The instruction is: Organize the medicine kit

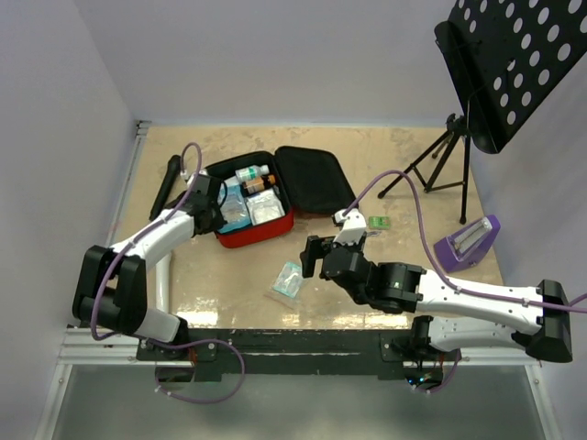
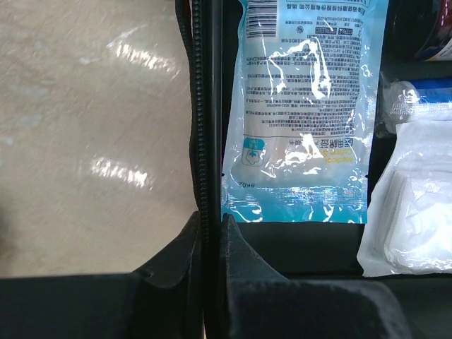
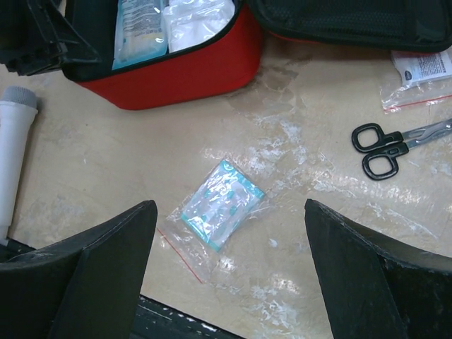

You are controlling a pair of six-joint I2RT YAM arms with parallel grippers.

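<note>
The red and black medicine kit (image 1: 259, 234) lies at the back left, its black lid (image 1: 315, 180) folded out to the right. Inside are a blue packet (image 2: 304, 106), a white packet (image 2: 420, 205) and bottles (image 1: 252, 172). My left gripper is shut on the kit's left rim, the zipped edge running between its fingers. Over the front middle of the table, my right gripper stands open and empty. Beyond and below it a small zip bag with a light-blue packet (image 3: 220, 205) lies flat. Scissors (image 3: 385, 152) with black handles rest on the right.
A white microphone (image 3: 14, 141) lies at the left. Another clear bag (image 3: 424, 67) is beside the lid. A tripod (image 1: 445, 156) and a purple holder (image 1: 468, 243) stand at the right. Bare table surrounds the small zip bag.
</note>
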